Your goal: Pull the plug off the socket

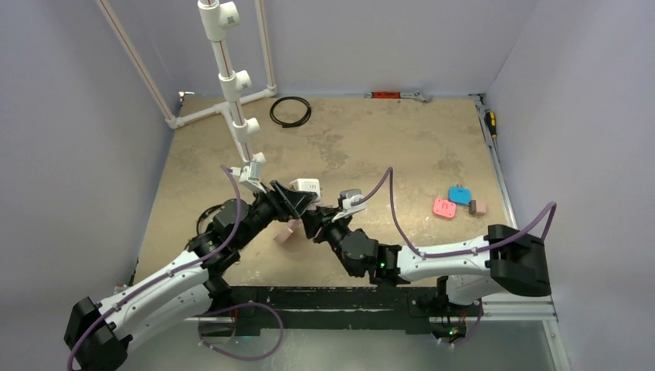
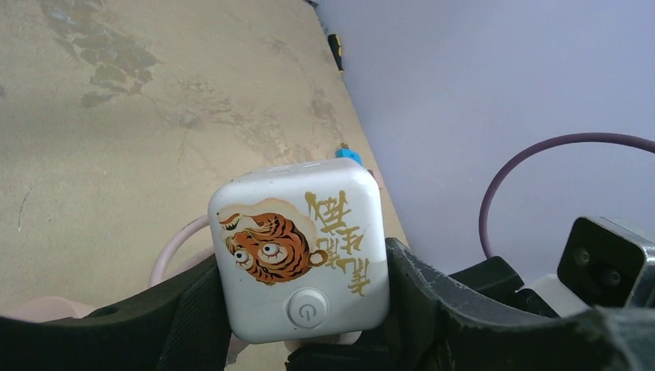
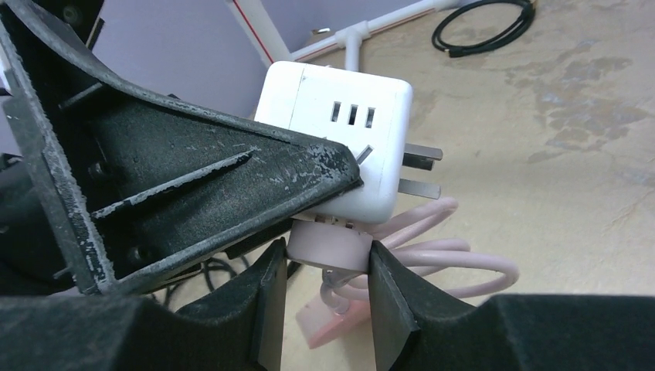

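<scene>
A white socket adapter (image 1: 307,185) with a tiger picture is held in my left gripper, shut on its sides. In the right wrist view, the adapter (image 3: 369,185) shows slots and two prongs, with a pale pink plug (image 3: 328,244) at its underside. My right gripper has its fingertips at the plug, one on each side. The plug's pink cord (image 3: 487,270) loops below. From above, both grippers meet near the table's middle and partly hide plug and adapter.
Pink (image 1: 443,208) and blue (image 1: 459,195) pieces and a small block lie at the right. A coiled black cable (image 1: 290,116) lies at the back, along with a wrench (image 1: 413,96). White pipework stands at the left back. The table's middle back is clear.
</scene>
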